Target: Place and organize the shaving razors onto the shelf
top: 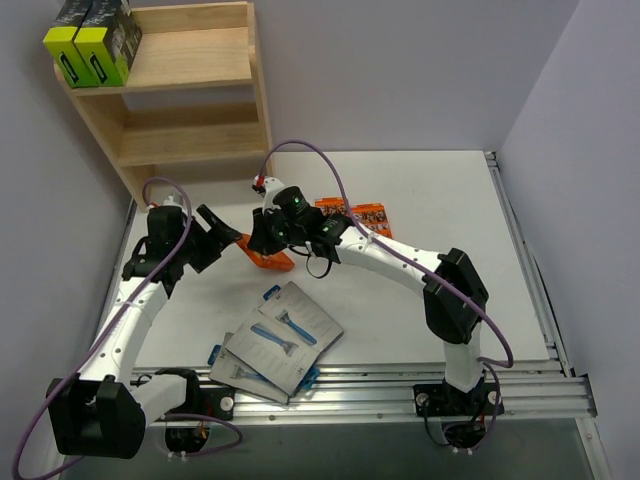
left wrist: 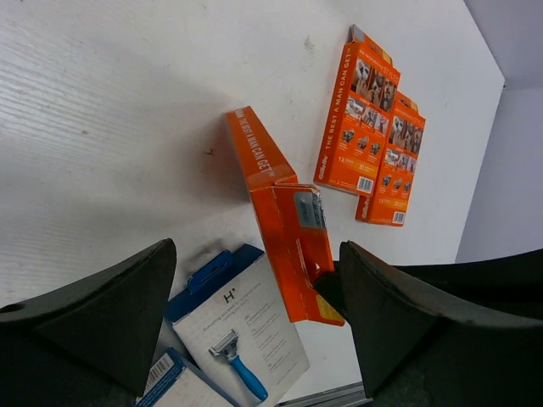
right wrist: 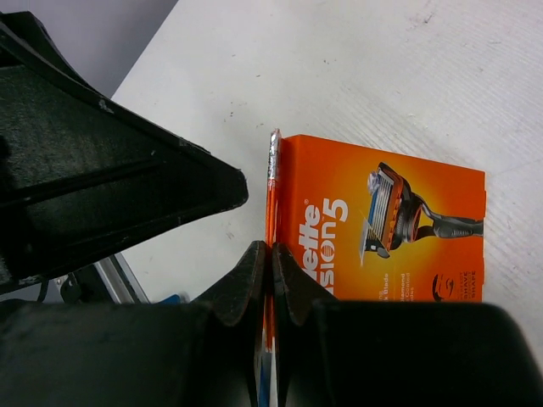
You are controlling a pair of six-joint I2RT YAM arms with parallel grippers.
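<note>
My right gripper (top: 256, 243) is shut on the thin edge of an orange razor pack (top: 268, 259), holding it tilted over the table. In the right wrist view, the shut fingertips (right wrist: 258, 253) pinch that edge, and the pack's orange face (right wrist: 390, 220) spreads out to their right. My left gripper (top: 222, 224) stands open to the left of the pack with nothing held. The left wrist view shows the held pack (left wrist: 271, 203) ahead between its spread fingers. The wooden shelf (top: 190, 135) is at the back left, its lower compartment empty.
Two orange razor packs (left wrist: 358, 119) lie flat behind the right arm. Grey-white razor packs (top: 285, 335) overlap near the table's front edge. Green-black boxes (top: 95, 45) stand on the shelf's upper level. The table's right side is clear.
</note>
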